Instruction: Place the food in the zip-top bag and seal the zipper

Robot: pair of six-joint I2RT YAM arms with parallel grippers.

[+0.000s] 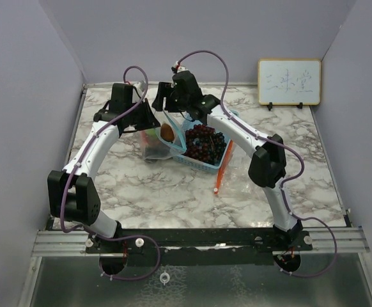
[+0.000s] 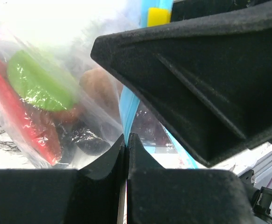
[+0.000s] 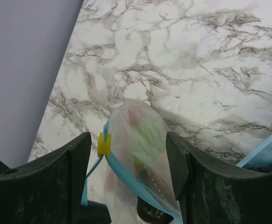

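Note:
The zip bag (image 1: 154, 147) stands left of the basket, holding a green item (image 2: 40, 81), a red pepper (image 2: 19, 116), something brown and dark items. My left gripper is shut at the bag's blue zipper edge (image 2: 129, 105). The right gripper hangs above the bag's top, fingers apart, with the yellow slider (image 3: 104, 144) and zipper strip seen between and beyond them. In the left wrist view its black body covers much of the upper right.
A blue basket (image 1: 195, 163) of grapes sits right of the bag. Empty bags (image 1: 243, 179) with an orange strip lie at the right. The front of the marble table is clear. A whiteboard (image 1: 289, 81) stands at the back right.

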